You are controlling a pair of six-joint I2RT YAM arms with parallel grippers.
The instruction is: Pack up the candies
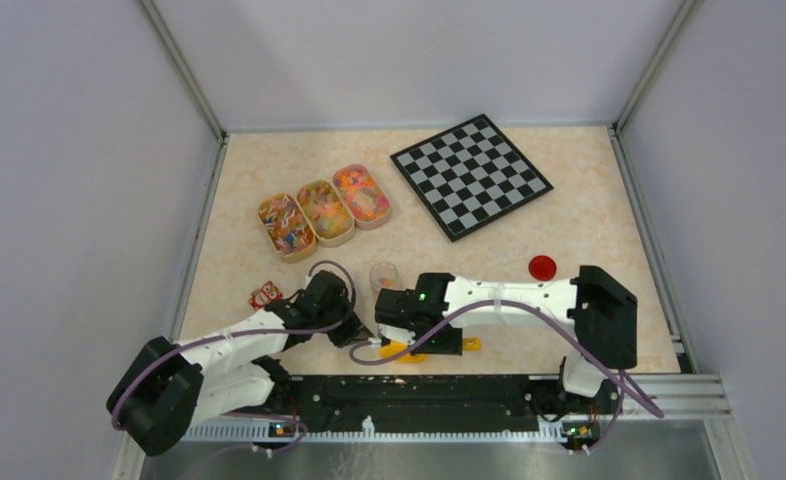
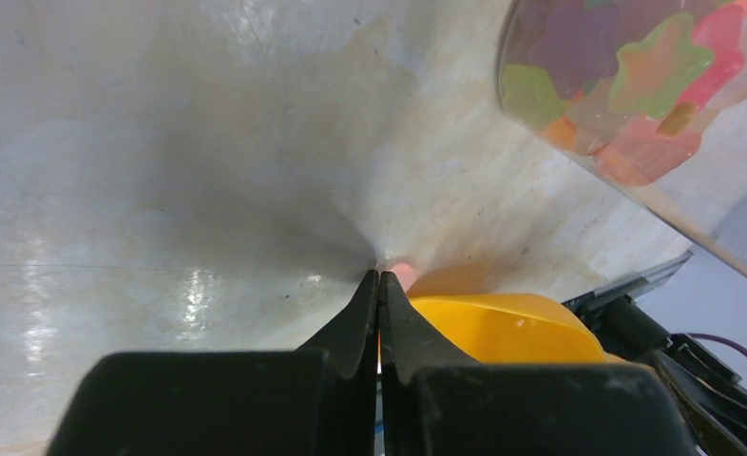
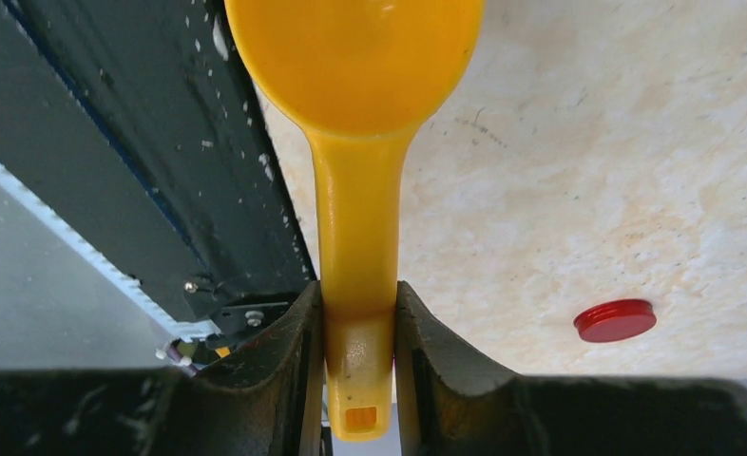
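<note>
A yellow scoop has its handle between the fingers of my right gripper, which is shut on it. The part of its bowl that shows in the right wrist view is bare. My left gripper is shut, with nothing visible between its fingers. A small pink candy lies on the table just past its fingertips, beside the scoop's rim. A clear jar with star-shaped candies stands farther off; from above, the right arm partly covers that jar.
Three tubs of candies, the left, middle and right, stand at the back left. A red lid and a checkered board lie to the right. A red-and-white packet sits near the left arm.
</note>
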